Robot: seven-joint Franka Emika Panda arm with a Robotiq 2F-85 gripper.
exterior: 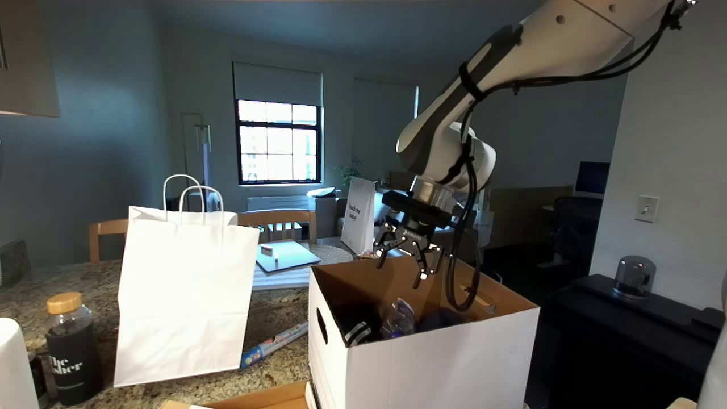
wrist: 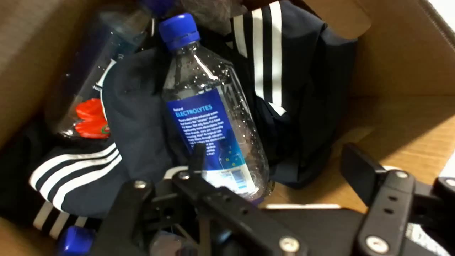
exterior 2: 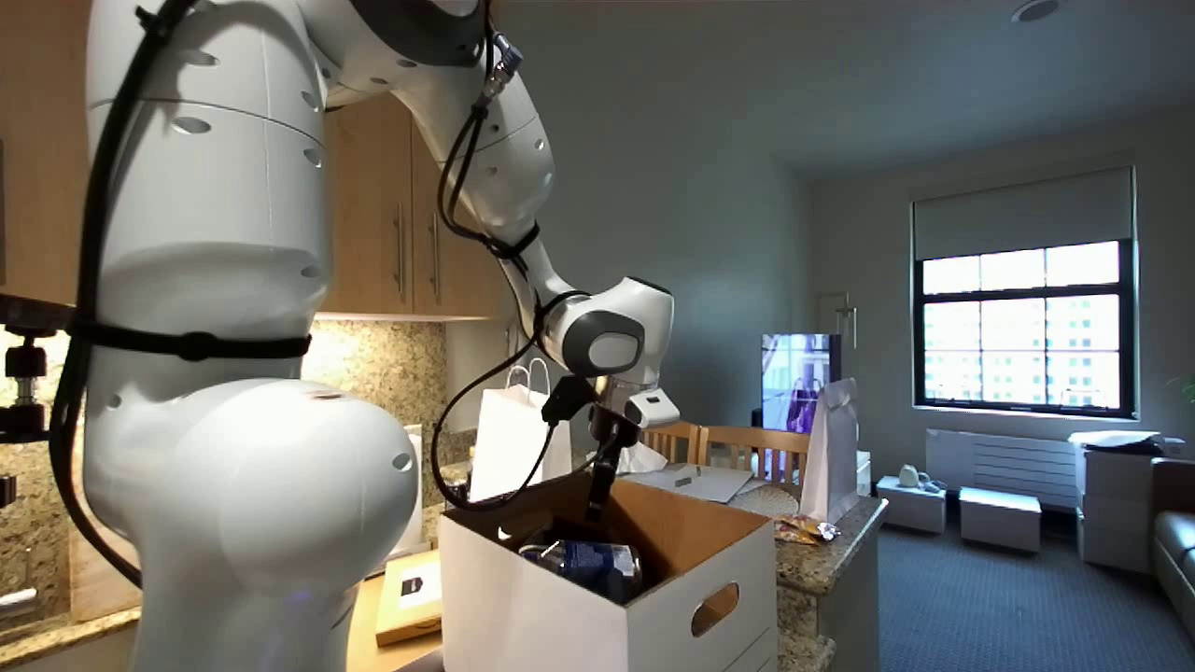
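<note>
My gripper [exterior: 400,271] hangs at the mouth of a white box [exterior: 436,371], fingers spread and pointing down. Nothing is between them. In the wrist view a clear bottle with a blue cap and blue label [wrist: 204,115] lies on dark cloth with white stripes [wrist: 294,81]. The bottle's lower end stretches toward the gap of the open gripper, nearer the left finger. A second clear bottle with a red flower print [wrist: 91,115] lies to the left, partly covered by the cloth. Another blue cap [wrist: 77,240] shows at the lower left, mostly hidden by the gripper.
The box's cardboard walls [wrist: 396,55] rise closely around the contents; bare floor shows at the right inside. Outside stand a white paper bag [exterior: 184,300] and a dark bottle with a wooden lid [exterior: 71,354]. A blue tube [exterior: 272,345] lies on the counter.
</note>
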